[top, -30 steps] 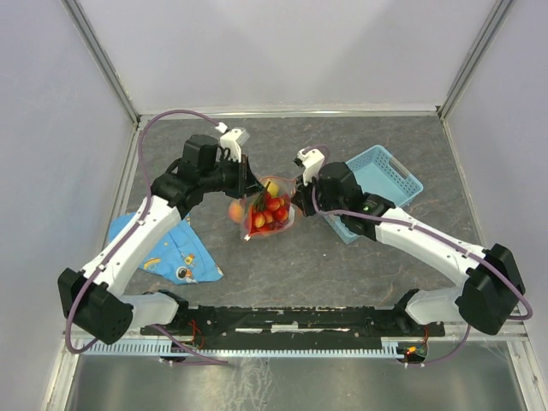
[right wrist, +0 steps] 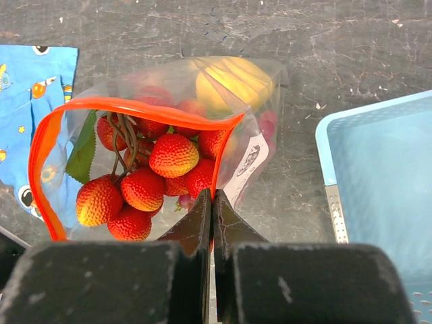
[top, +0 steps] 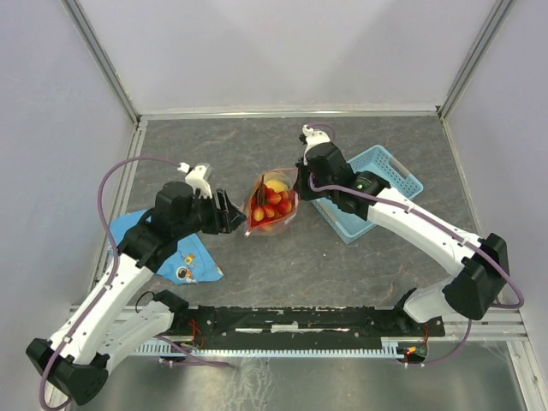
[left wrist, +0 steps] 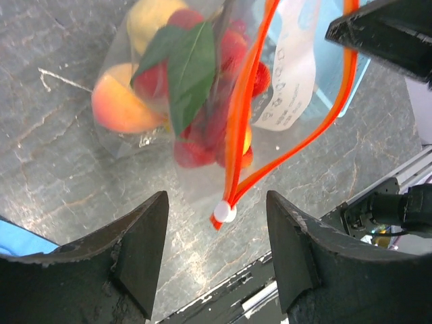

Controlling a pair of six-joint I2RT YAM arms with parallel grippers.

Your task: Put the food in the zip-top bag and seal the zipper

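Observation:
The clear zip bag (top: 272, 218) with an orange zipper stands on the grey surface, holding strawberries (right wrist: 173, 155), a peach (left wrist: 121, 98), a yellow fruit (right wrist: 233, 84) and leaves. My right gripper is shut on the bag's orange rim at its right side. My left gripper (top: 229, 214) is open at the bag's left; in the left wrist view the white slider (left wrist: 225, 212) sits between and just beyond its fingertips.
An empty light-blue basket (top: 381, 164) stands to the right of the bag. A blue printed cloth (top: 188, 261) lies at the left. Bare surface surrounds the bag at front and back.
My left gripper has moved left and toward the front, away from over the bag, and opened. My right gripper has shifted slightly toward the back.

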